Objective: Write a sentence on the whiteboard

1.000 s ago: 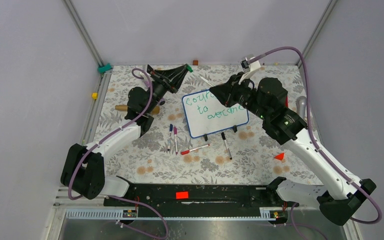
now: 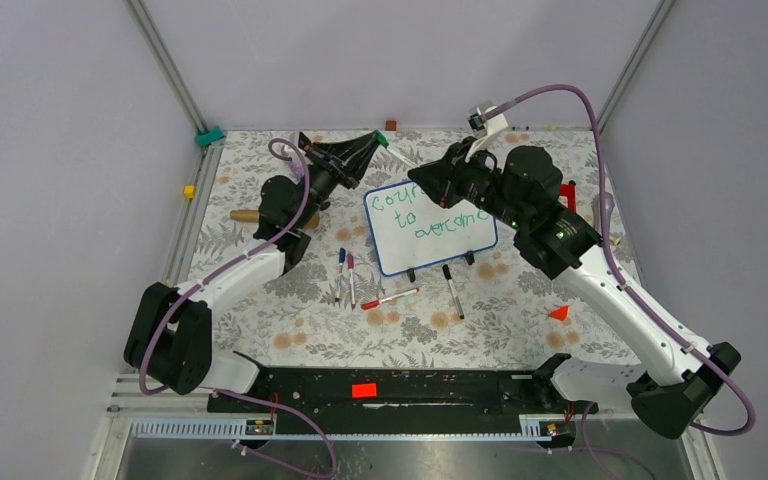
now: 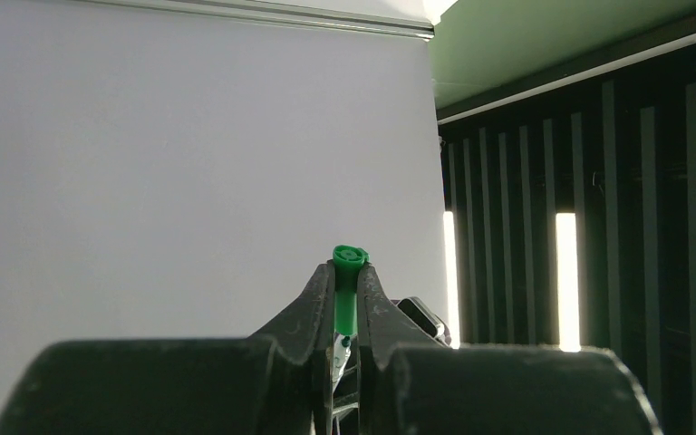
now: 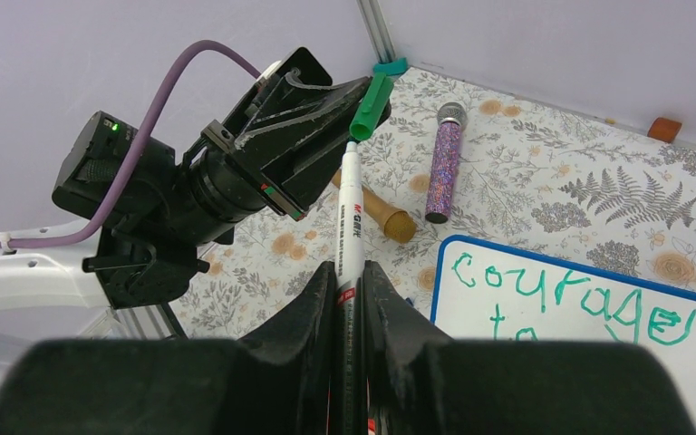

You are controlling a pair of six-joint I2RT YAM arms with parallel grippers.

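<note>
My left gripper (image 2: 372, 142) is shut on a green marker cap (image 3: 347, 281), held high at the board's upper left. My right gripper is shut on a white marker (image 4: 350, 222), whose tip meets or nearly meets the cap. The whiteboard (image 2: 400, 250) lies on the table with green handwriting reading roughly "courage to overcome", partly hidden by the right arm in the top view.
Several markers (image 2: 390, 298) lie below and left of the board. A glittery microphone (image 4: 444, 168) and a tan cylinder (image 4: 390, 217) lie at the back left. The front of the patterned table is mostly clear.
My right gripper has moved slightly left and toward the back, bringing the marker's tip to the green cap. My left gripper has shifted slightly to the right.
</note>
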